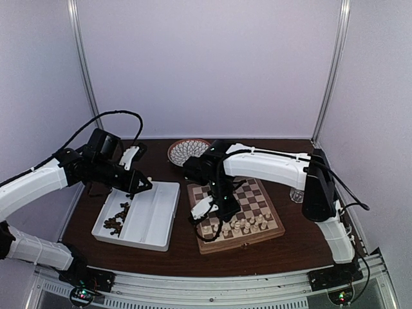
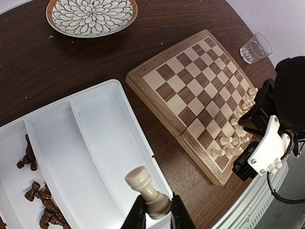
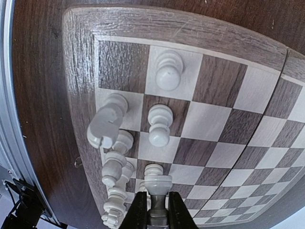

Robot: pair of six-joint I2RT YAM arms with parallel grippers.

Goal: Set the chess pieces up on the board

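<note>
A white rook-like piece (image 2: 147, 191) sticks up tilted from my left gripper, shut on it above the tray. My right gripper, hanging over the board's white-piece end, is shut on another white piece (image 3: 158, 183). On the chessboard (image 2: 143, 83), one pawn (image 3: 168, 71) stands on a light edge square and another pawn (image 3: 159, 126) on a dark square. A knight-like piece (image 3: 107, 121) is in the edge row, with several white pieces crowded beyond it. The dark corner square (image 3: 123, 67) is bare. Dark pieces (image 2: 50, 210) lie in the tray.
The white tray (image 1: 174, 209) stands left of the board, its wider compartments bare. A patterned bowl (image 1: 187, 152) is at the back, and a clear glass (image 2: 256, 47) stands beyond the board's right side. The board's far part is clear of pieces.
</note>
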